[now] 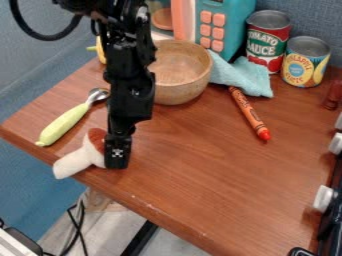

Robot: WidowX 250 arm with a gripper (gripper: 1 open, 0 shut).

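Observation:
The black robot gripper (112,152) reaches down at the table's left front, right on a toy mushroom (80,158) with a white stem and red-brown cap. The cap is largely hidden behind the gripper, and whether the fingers are closed on it is unclear.
A spoon with a pale green handle (60,124) lies to the left. Behind are a wooden bowl (185,85), teal cloth (243,75), two cans (267,45) and a microwave-like toy. An orange crayon (250,114) lies centre-right; a black appliance is at right. The front middle is clear.

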